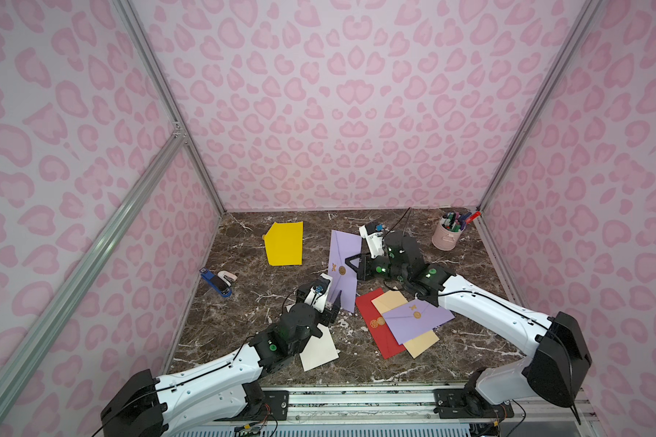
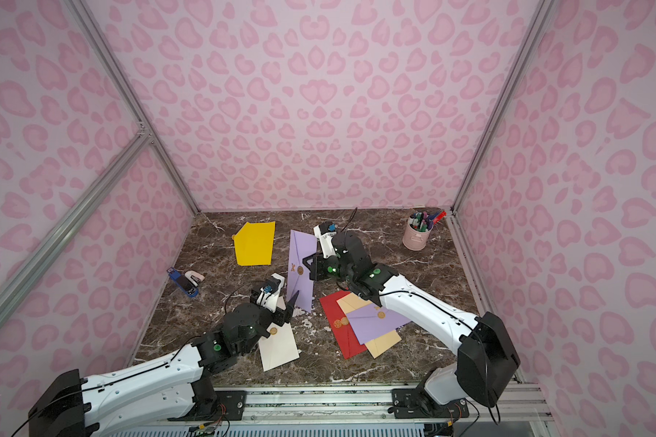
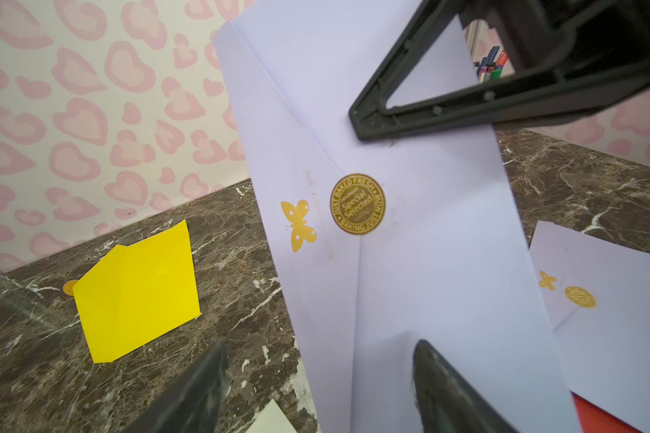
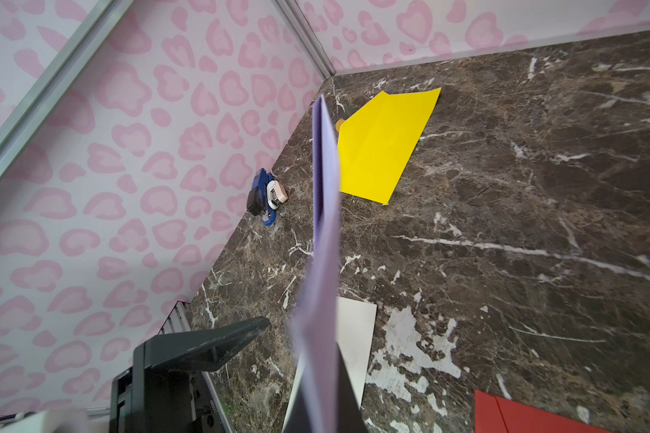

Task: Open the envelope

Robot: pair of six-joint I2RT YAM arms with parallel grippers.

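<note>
A purple envelope (image 3: pixel 433 238), with a gold seal (image 3: pixel 357 204) and butterfly print on its face, is held up on edge above the table. My right gripper (image 1: pixel 352 263) is shut on its right side; in the left wrist view one dark finger (image 3: pixel 476 101) lies across its upper face. My left gripper stands part open at the envelope's lower part, its blurred fingers (image 3: pixel 444 393) apart. One finger shows in front of the face, the other left of the edge. In the right wrist view the envelope (image 4: pixel 323 238) appears edge-on, and whether its flap is loose cannot be told.
A yellow envelope (image 1: pixel 284 244) lies at the back left, near a blue stapler (image 1: pixel 217 282). A white envelope (image 1: pixel 319 351) lies below my left gripper. Red (image 1: pixel 386 338), cream and purple envelopes (image 1: pixel 419 320) overlap at front right. A pink pen cup (image 1: pixel 446 234) stands at back right.
</note>
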